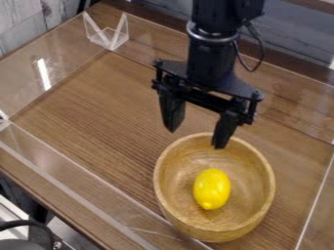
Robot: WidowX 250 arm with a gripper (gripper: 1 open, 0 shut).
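Note:
My black gripper [198,119] hangs open in the upper middle of the camera view, its two fingers spread wide above the back rim of a round wooden bowl [170,190]. In the bowl lies a yellow oval object [212,188]. Nothing shows between the fingers.
A clear wire or plastic rack [104,29] stands at the back left. The wooden tabletop [78,107] is bare to the left of the bowl and on the far right. Edges of the work area run along the back and left.

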